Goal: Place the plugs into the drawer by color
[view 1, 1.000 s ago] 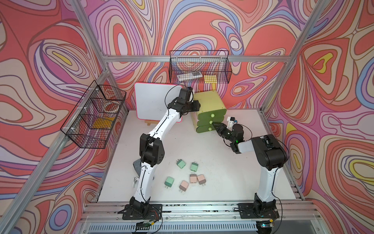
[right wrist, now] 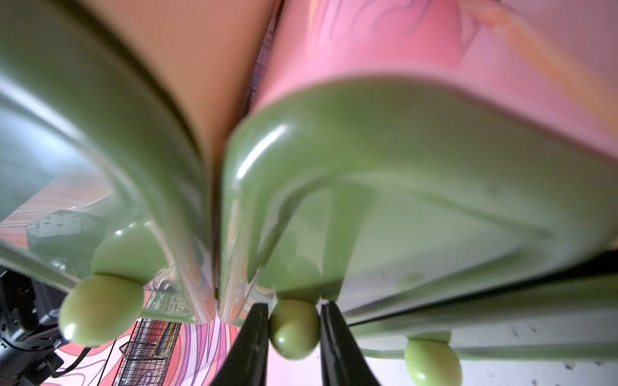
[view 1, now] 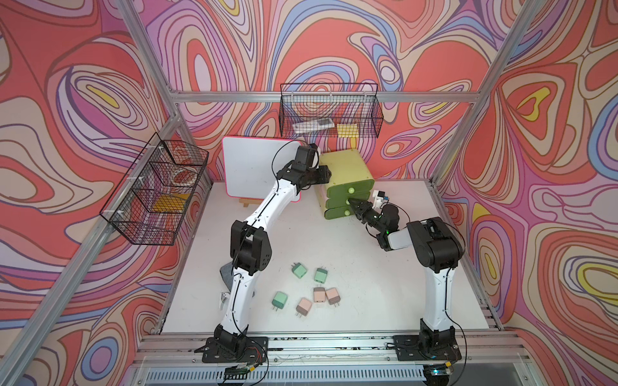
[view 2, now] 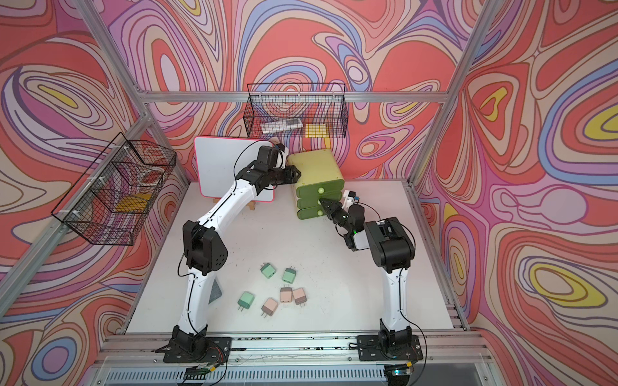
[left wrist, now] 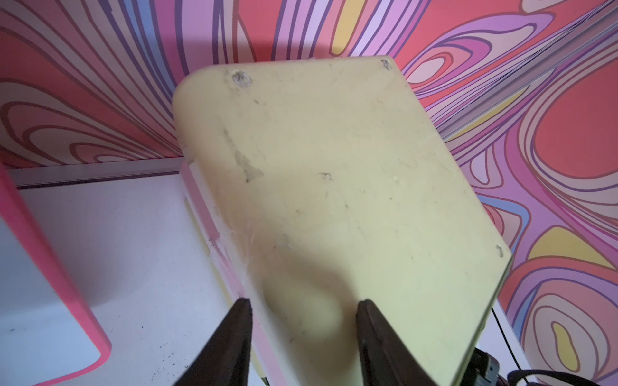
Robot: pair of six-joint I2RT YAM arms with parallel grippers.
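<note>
The drawer unit stands at the back, with green fronts and round knobs. My left gripper is part open at its yellowish top, near the left edge. My right gripper is at the middle drawer's front, its fingers either side of the knob; whether they grip it firmly I cannot tell. Green plugs and pink plugs lie loose on the front middle of the table.
A whiteboard stands left of the drawers. A grey object lies at the front left. Wire baskets hang on the frame. The table is clear in front of the drawers and at the right.
My right arm has moved a little toward the back and left, onto the drawer knob. The left arm and the plugs look unchanged.
</note>
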